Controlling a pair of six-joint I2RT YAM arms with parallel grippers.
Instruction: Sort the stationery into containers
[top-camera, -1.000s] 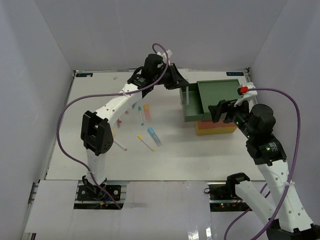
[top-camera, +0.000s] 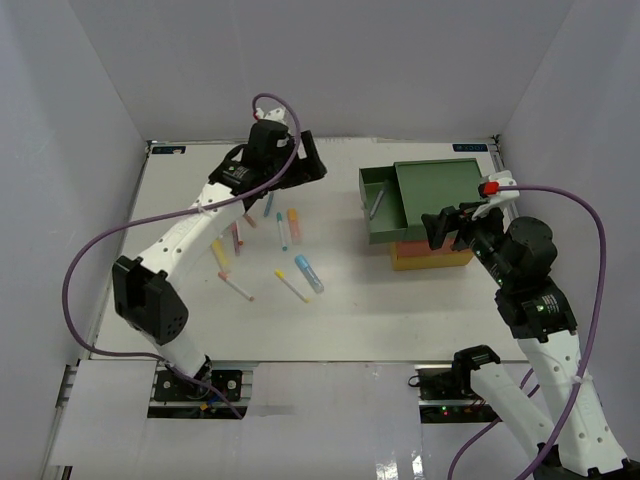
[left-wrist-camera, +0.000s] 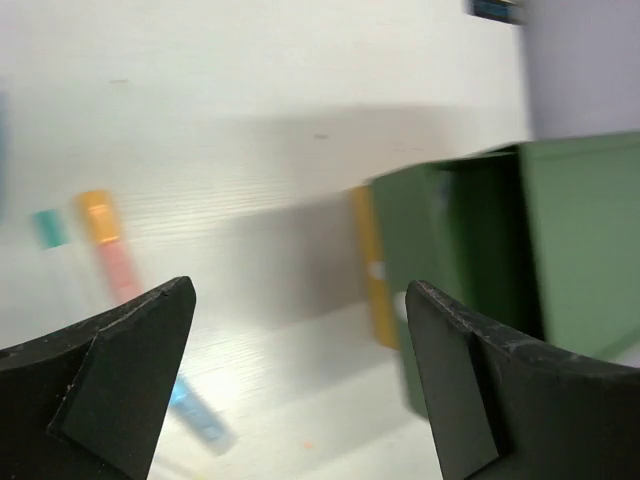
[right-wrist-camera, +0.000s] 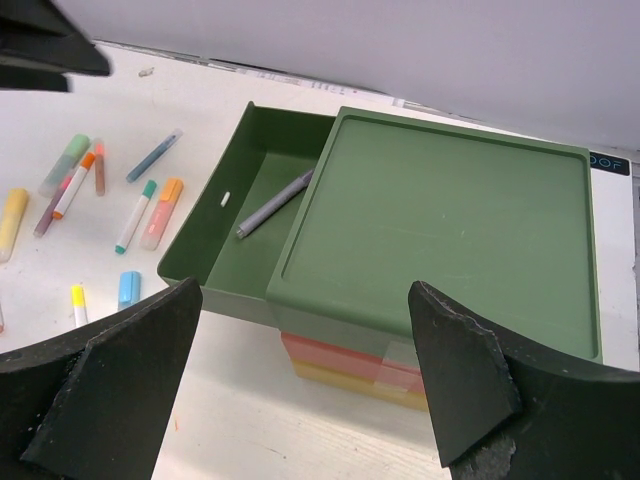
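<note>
A grey pen (right-wrist-camera: 275, 204) lies slanted in the uncovered part of the green box (right-wrist-camera: 222, 275), with a small white piece beside it. My left gripper (top-camera: 316, 160) is open and empty above the mat, left of the box; its fingers (left-wrist-camera: 130, 375) stand wide apart in the left wrist view. Near the box's front right hangs my right gripper (top-camera: 442, 230), its fingers (right-wrist-camera: 110, 380) spread, nothing between them. Left on the mat are an orange highlighter (top-camera: 293, 226), a teal-capped marker (top-camera: 282, 232), a blue-capped highlighter (top-camera: 309, 273), a yellow-capped marker (top-camera: 292, 286) and several more pens.
A green lid (right-wrist-camera: 450, 230) covers the box's right part. Under the box sit a red and an orange-yellow layer (top-camera: 430, 258). The left arm (top-camera: 180, 245) passes above some pens on the left. Bare mat (top-camera: 350, 325) spreads in front of the box.
The grey pen, a second ago upright at my left gripper above the box, now lies inside. That gripper has opened and swung left, away from the box. The right arm barely moved.
</note>
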